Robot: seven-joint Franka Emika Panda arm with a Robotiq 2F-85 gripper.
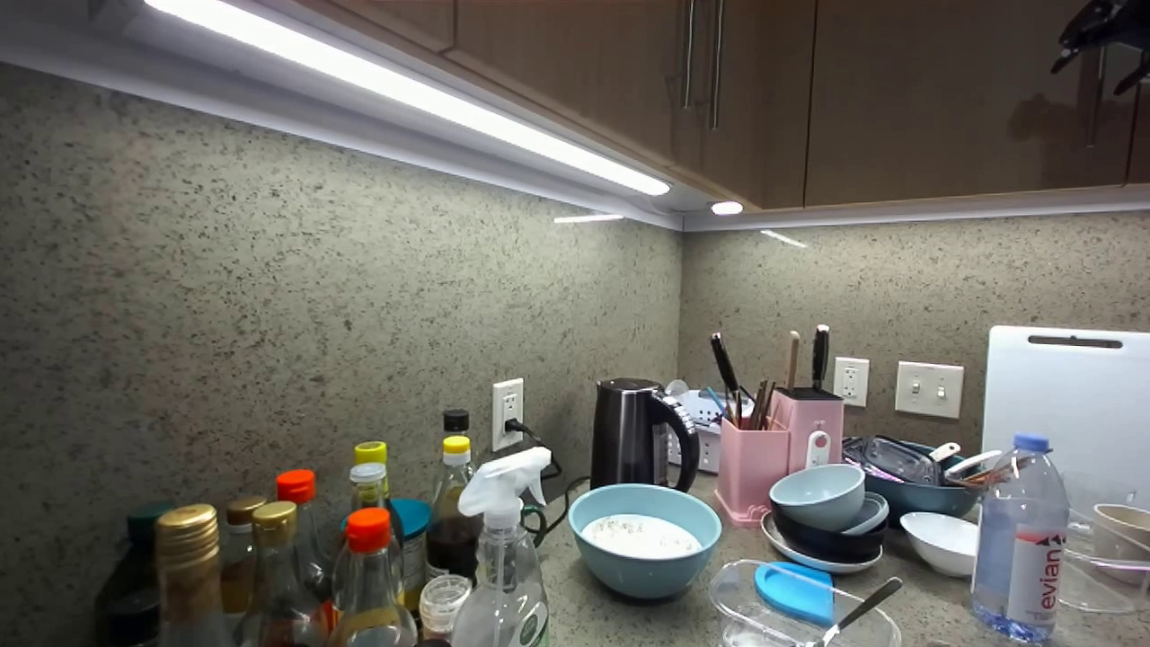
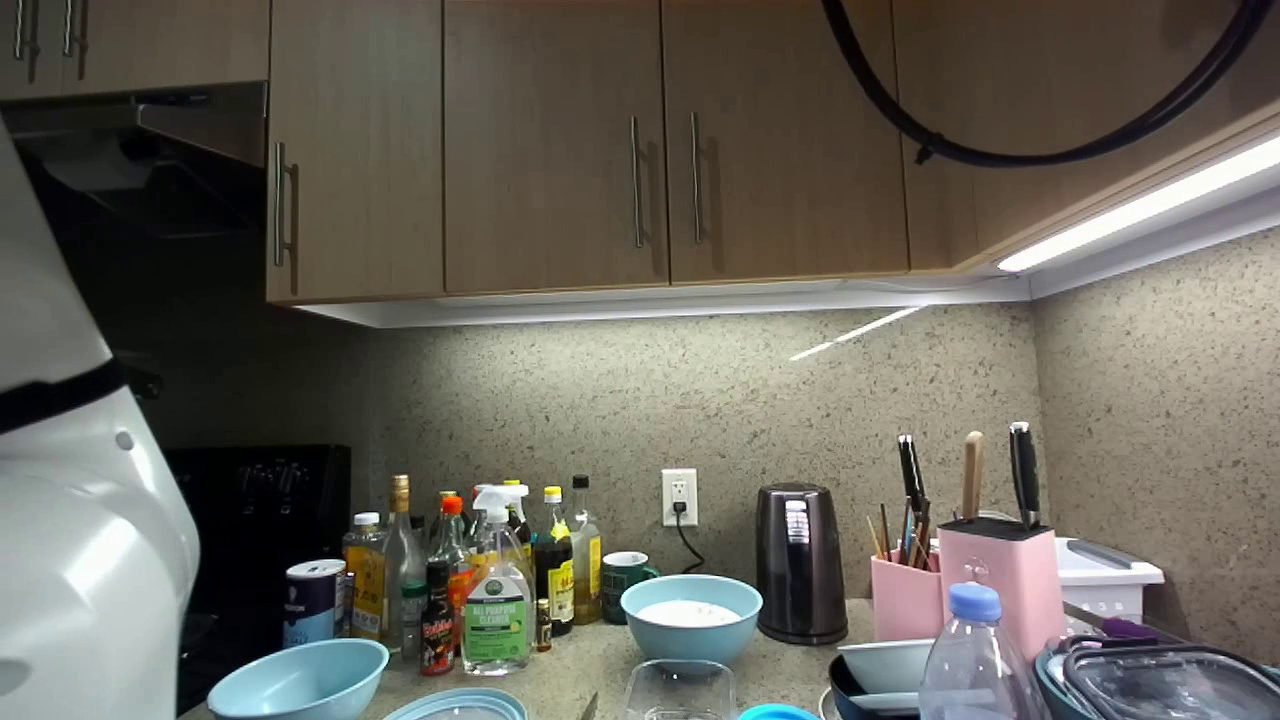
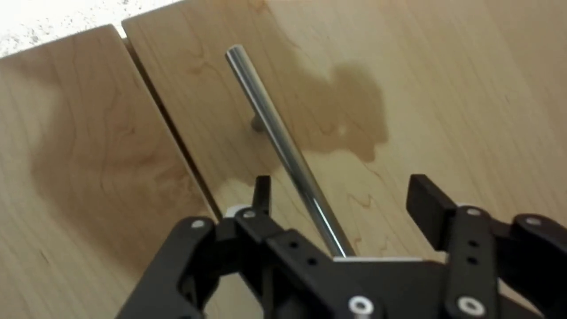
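A slim metal bar handle (image 3: pixel 289 146) runs diagonally across a light wooden cabinet door (image 3: pixel 457 95) in the wrist view, close to the seam with the neighbouring door. My gripper has its black fingers spread apart, one to either side of the handle's line as seen from the wrist. Nothing is clasped, and whether the fingertips reach the handle's depth is hard to judge. At the top right of exterior view 1, the gripper (image 1: pixel 1096 74) shows only in part, by the upper cabinet's handle (image 1: pixel 1095 119).
Below the cabinets, the counter holds a blue bowl with white contents (image 1: pixel 644 539), a black kettle (image 1: pixel 627 437), a pink knife block (image 1: pixel 810 420), a water bottle (image 1: pixel 1019 550) and several sauce bottles. A black cable (image 2: pixel 1020 156) hangs across the cabinets in exterior view 2.
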